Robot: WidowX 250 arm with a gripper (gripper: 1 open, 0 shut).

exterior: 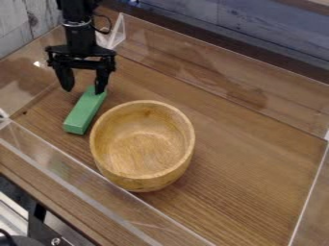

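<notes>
My black gripper (83, 71) hangs at the upper left, open, its fingers spread above the far end of a green block (85, 111). The block lies lengthwise on the wooden table, left of a large tan bowl (141, 171). I cannot tell whether the fingertips touch the block.
The bowl (180, 135) stands empty near the front centre. The table (251, 154) is clear to the right and at the back. A pale edge runs along the left side, with a dark blue wall behind the table at the upper right.
</notes>
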